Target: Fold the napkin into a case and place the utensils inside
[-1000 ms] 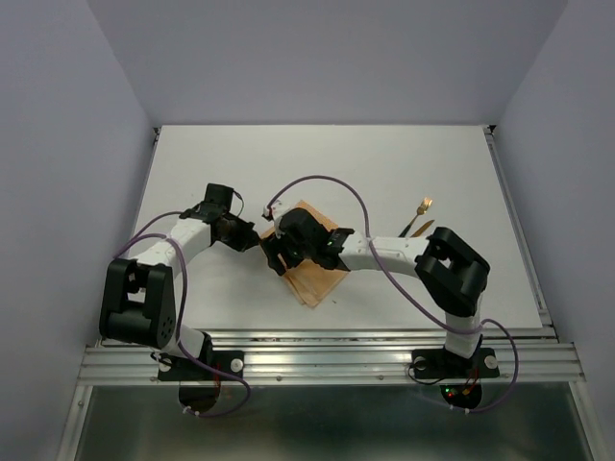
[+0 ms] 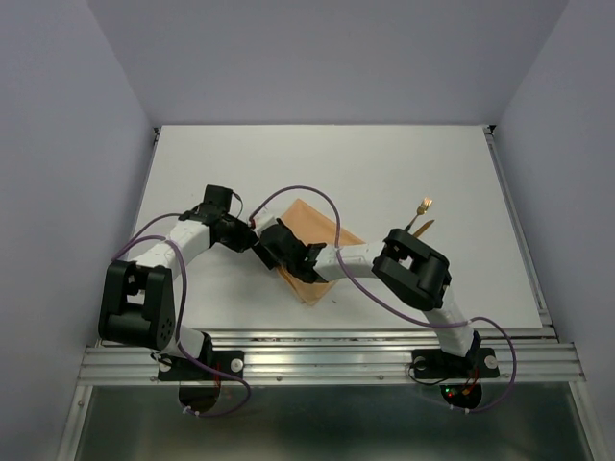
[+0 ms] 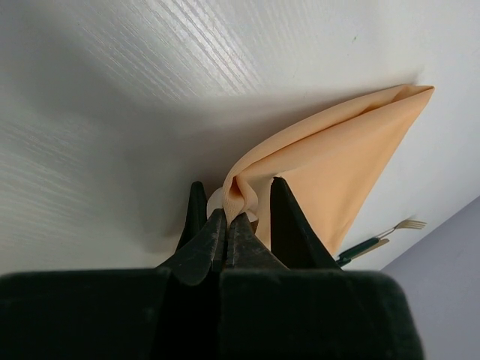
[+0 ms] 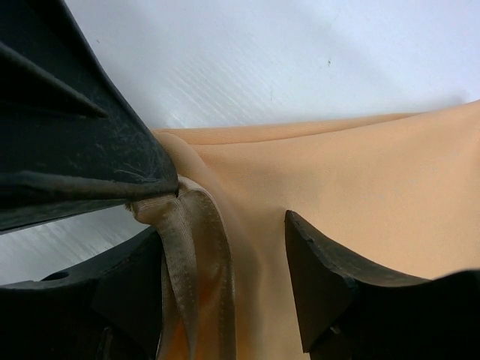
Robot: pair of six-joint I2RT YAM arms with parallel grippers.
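The peach napkin (image 2: 309, 223) lies folded on the white table, partly hidden under the arms. My left gripper is shut on a bunched edge of it. My right gripper is close beside, part open, its fingers straddling a stitched, upturned strip of cloth, with the left gripper's dark fingers at upper left in the right wrist view. The utensils, a fork (image 2: 424, 205) and a gold-handled piece (image 2: 425, 228), lie to the right of the napkin.
The table (image 2: 317, 154) is clear at the back and right. Both arms meet closely at the napkin's left side.
Over the last second the right arm has moved left and lower, toward the left gripper and the napkin's edge. The left arm has barely moved.
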